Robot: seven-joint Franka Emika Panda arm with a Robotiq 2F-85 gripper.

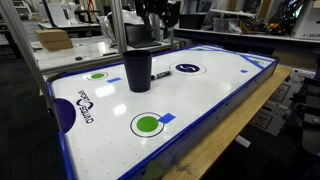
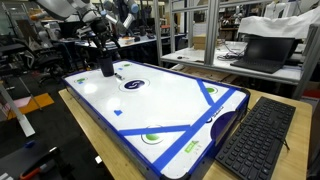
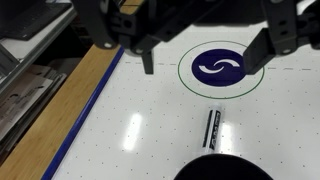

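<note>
A black cup (image 1: 139,71) stands upright on the white table (image 1: 205,100); its dark top (image 3: 222,168) edges into the bottom of the wrist view. Beside it, on the table, lies a marker (image 1: 160,75) with a dark label. Seen from the wrist, the marker (image 3: 211,130) rests between the cup and the purple round logo, outside the cup. My gripper hangs above the table, fingers well apart, so it is open with nothing between them. The cup's inside cannot be seen.
A purple logo (image 1: 187,69) and green dots (image 1: 147,125) are printed on the flat table. A laptop (image 2: 268,54) sits beyond its far side, and a keyboard lies at one end. Most of the table surface is clear.
</note>
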